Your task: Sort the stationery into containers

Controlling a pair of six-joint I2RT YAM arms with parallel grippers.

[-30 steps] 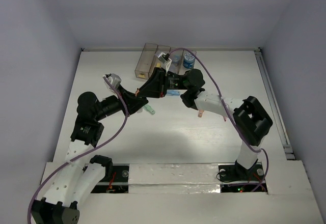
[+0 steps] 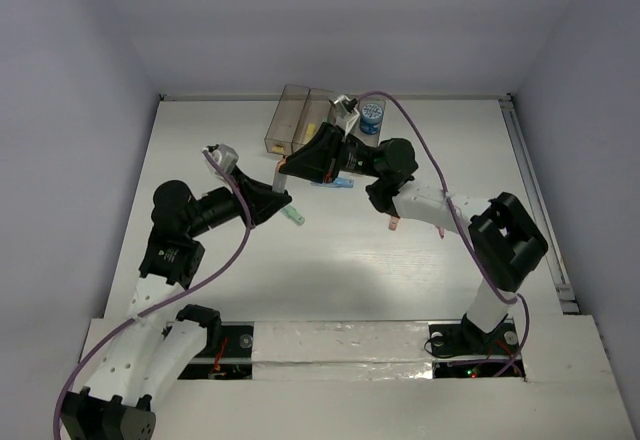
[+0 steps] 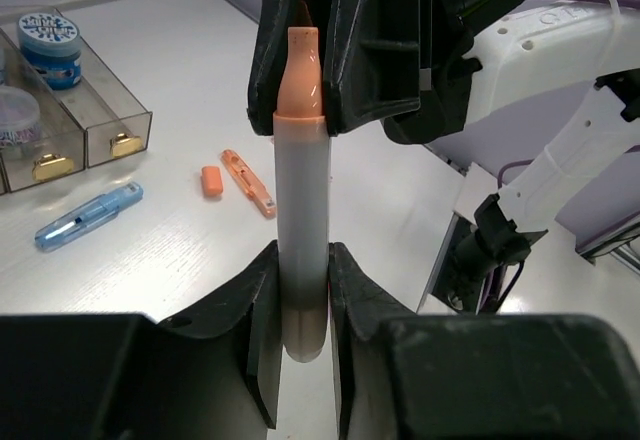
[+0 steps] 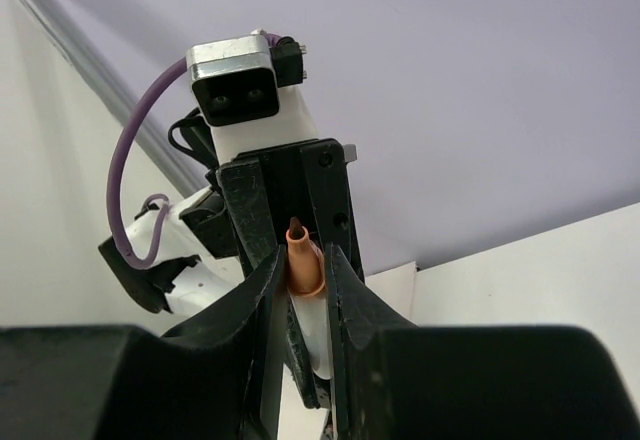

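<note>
A white pen-like stick with an orange tip (image 3: 302,190) stands upright between both grippers, above the table. My left gripper is shut on its lower part. My right gripper is shut at the orange upper end. On the table in the left wrist view lie a blue cutter (image 3: 88,216), an orange cutter (image 3: 247,180) and an orange eraser-like piece (image 3: 212,182). A green item (image 2: 292,214) lies below the grippers in the top view.
A clear divided container (image 2: 285,120) with blue-lidded and other jars (image 3: 49,50) stands at the back. The front of the white table (image 2: 310,280) is clear.
My right gripper has moved slightly right and up in the top view, showing more of the stick between the two grippers. The left arm is nearly still.
</note>
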